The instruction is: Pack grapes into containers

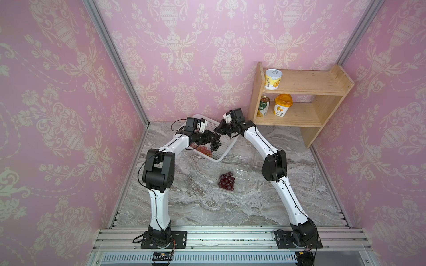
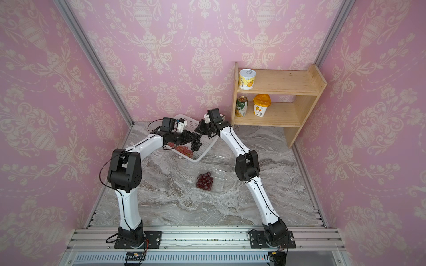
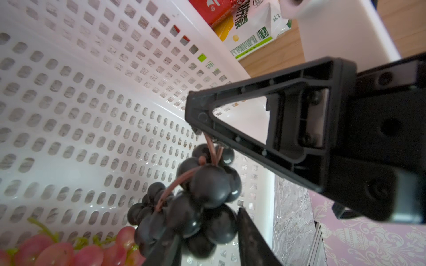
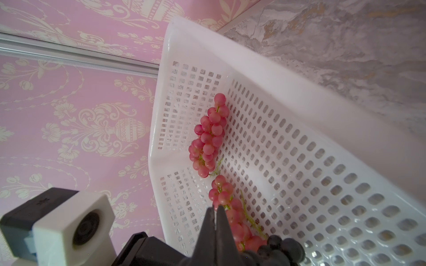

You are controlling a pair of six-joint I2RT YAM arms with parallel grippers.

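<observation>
A bunch of black grapes (image 3: 208,186) is in the white basket (image 1: 226,149), its stem at the tip of my right gripper. The right gripper's fingers are together in the right wrist view, shut on that stem. At the bottom of the left wrist view, my left gripper is open, its blurred fingers (image 3: 255,241) apart around the lower black grapes. Pink grapes (image 4: 210,137) lie along the basket's other end. Dark red grapes (image 1: 226,180) fill the left part of a clear container (image 1: 243,180) in front of the basket.
A wooden shelf (image 1: 295,108) stands at the back right, bearing cans and a yellow-lidded tub (image 1: 282,105). Both arms reach into the basket with their grippers close together. Marble tabletop (image 1: 186,199) is free at the front. Another clear container's edge shows faintly behind the filled one.
</observation>
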